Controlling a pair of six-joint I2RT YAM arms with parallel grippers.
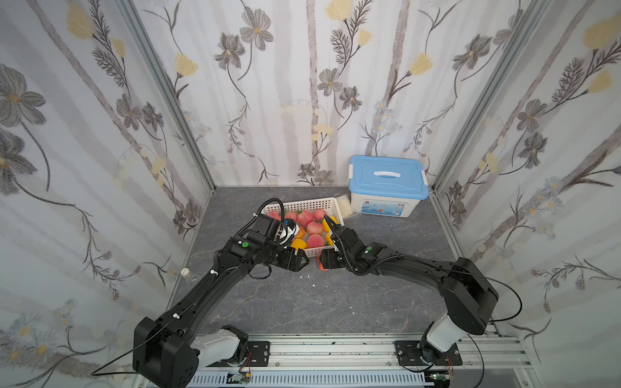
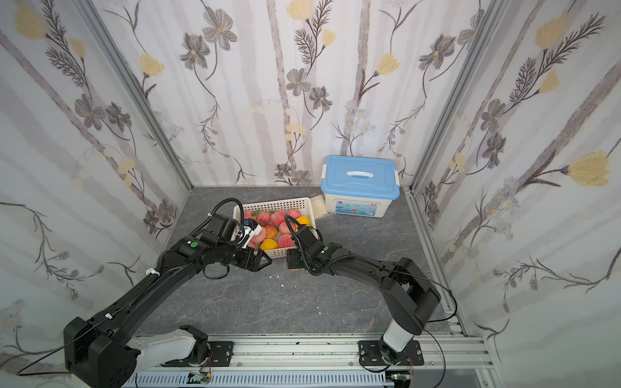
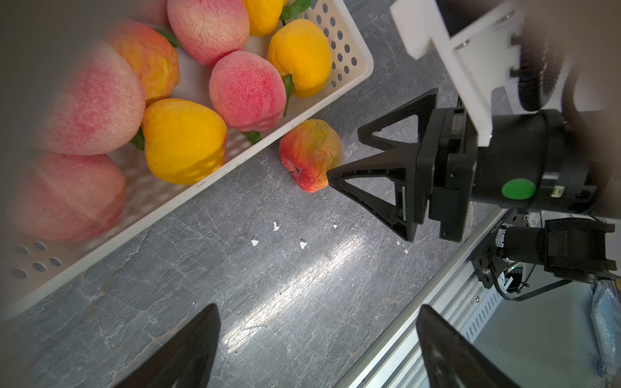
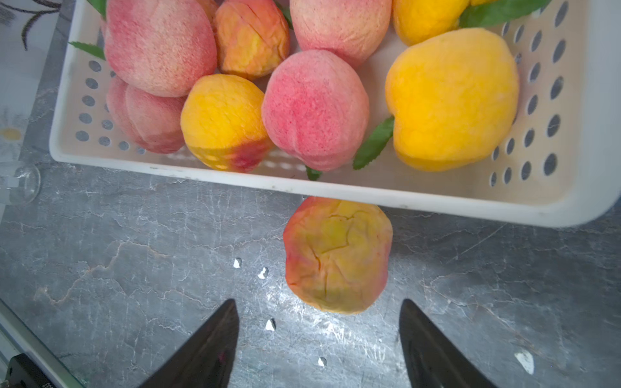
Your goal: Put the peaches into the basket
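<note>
One red-and-yellow peach (image 4: 336, 255) lies on the table just outside the basket, close against its front side. The white perforated basket (image 4: 245, 181) holds several pink and yellow peaches, among them a pink peach (image 4: 317, 106). In the right wrist view, the fingers of my right gripper stand apart, with the loose peach ahead of them and nothing held. From the left wrist view, that gripper appears right beside the peach (image 3: 310, 155). My left gripper is open and empty, over bare table in front of the basket.
A white box with a blue lid (image 1: 388, 177) stands at the back right. A small pale packet (image 1: 344, 205) lies between it and the basket. Small white scraps (image 3: 302, 243) dot the grey table, whose front part is otherwise clear.
</note>
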